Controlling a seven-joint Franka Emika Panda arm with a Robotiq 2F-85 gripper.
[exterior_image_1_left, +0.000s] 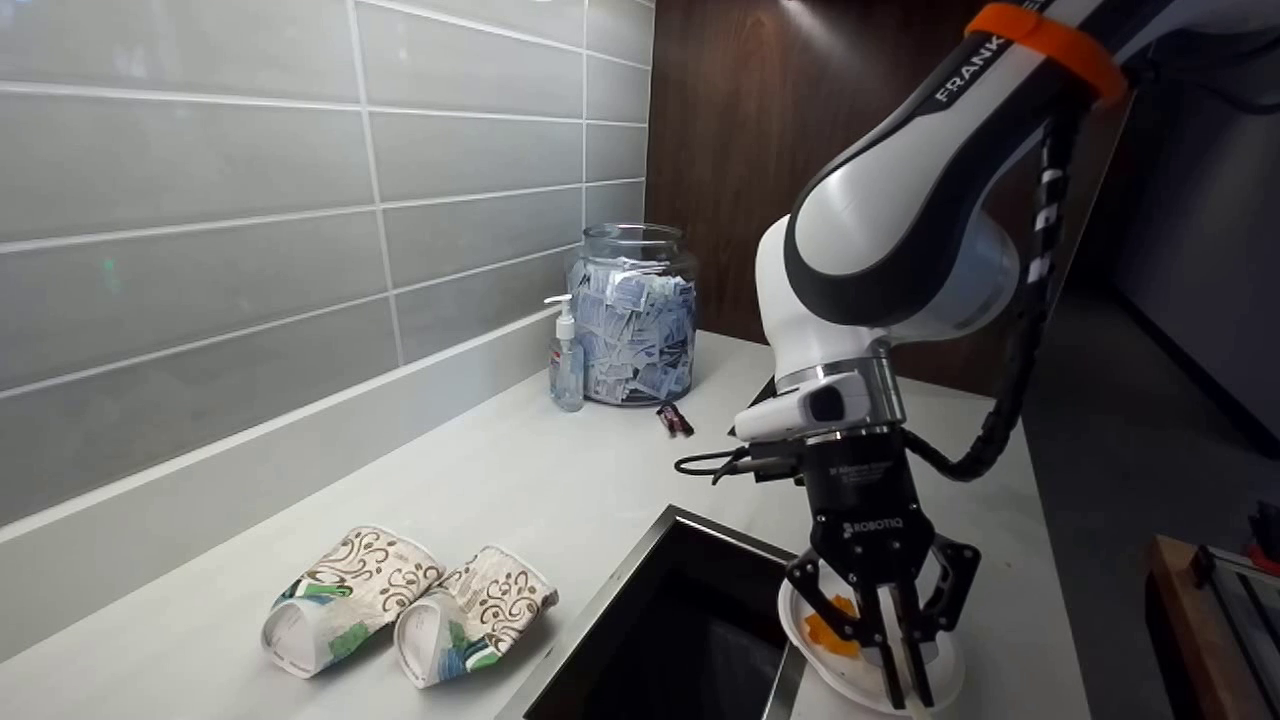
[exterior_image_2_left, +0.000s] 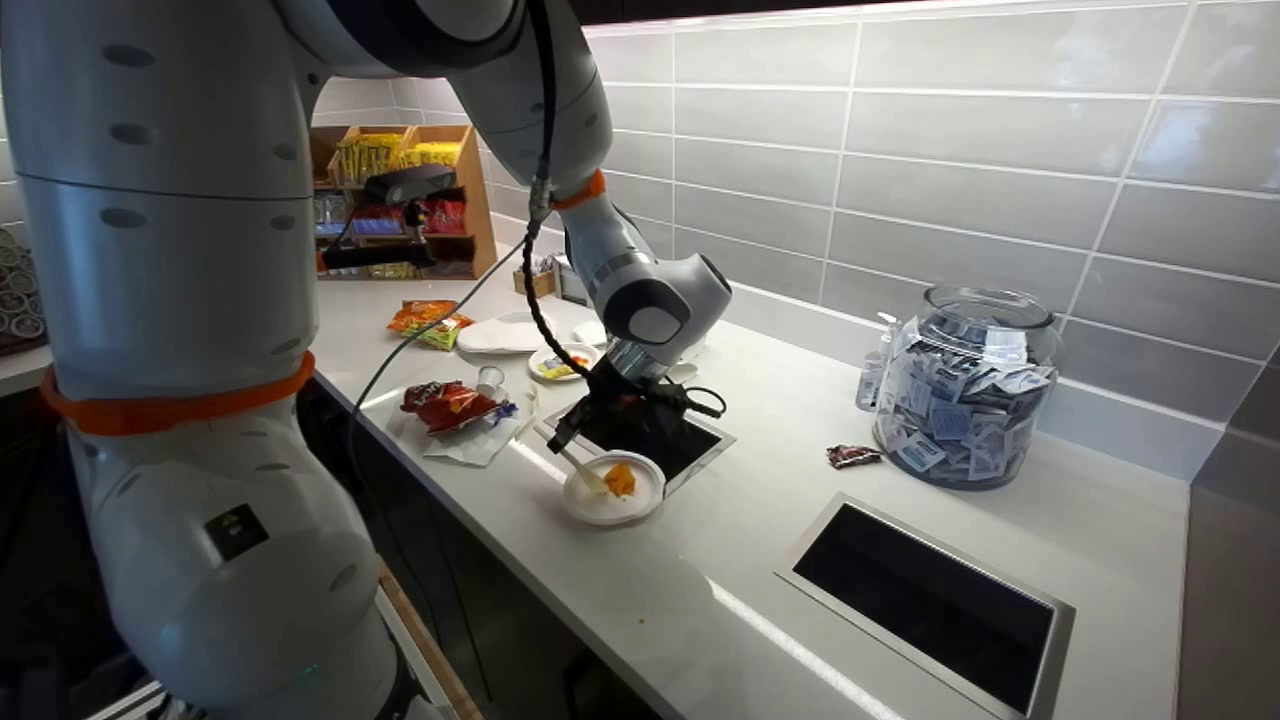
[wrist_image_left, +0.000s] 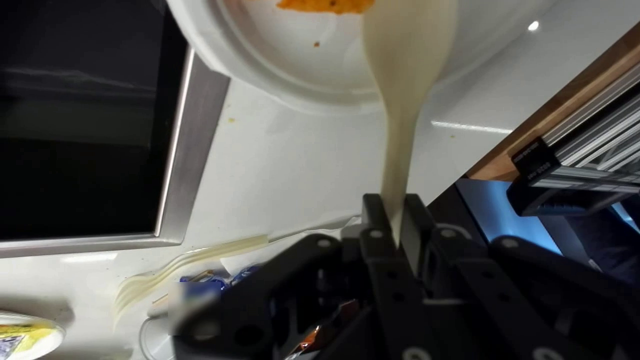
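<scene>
A pale spoon is gripped by its handle in my gripper, which is shut on it. The spoon's bowl reaches over a white plate and appears close to an orange piece of food. Whether the two touch cannot be told. In exterior view 2 the plate lies on the counter beside a dark opening, the orange food on it and the spoon slanting into it from the gripper. The fingers partly hide the plate in exterior view 1.
The metal-framed dark opening adjoins the plate. A pale fork lies on the counter near a red bag. Two crumpled paper cups, a pump bottle and a packet-filled jar stand farther off.
</scene>
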